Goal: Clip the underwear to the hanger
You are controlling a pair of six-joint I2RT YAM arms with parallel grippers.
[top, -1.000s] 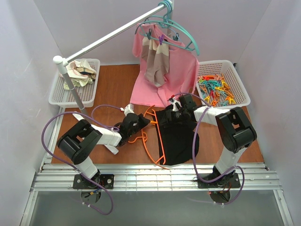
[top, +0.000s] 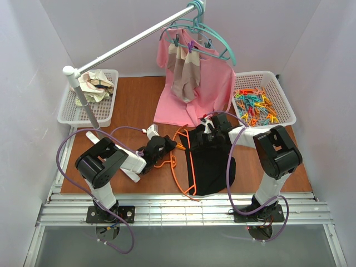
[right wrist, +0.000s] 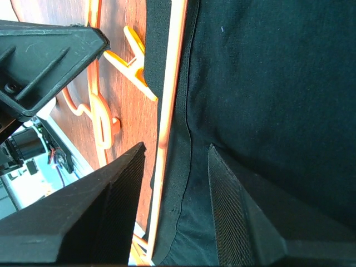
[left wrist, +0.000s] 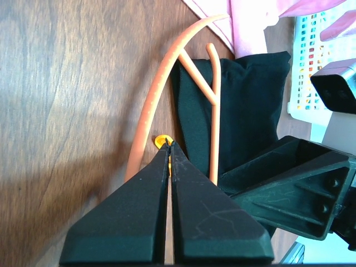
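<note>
Black underwear (top: 213,172) lies on the wooden table, with an orange hanger (top: 191,167) over its left edge. A small orange clip (right wrist: 132,69) sits by that edge, beside the hanger bars. My left gripper is shut over the clip; whether anything is between its fingertips is hard to tell. My right gripper is part open, low over the underwear next to the hanger's bar, with no clear object held between its fingers.
A basket of colored clips (top: 256,105) stands at back right, a basket with cloths (top: 94,89) at back left. A pink garment (top: 178,111) hangs from the rack (top: 128,44) behind. Bare table lies far right.
My left gripper has shifted slightly, along with the orange hanger's upper part, which moved a little to the right. The right arm looks almost unchanged.
</note>
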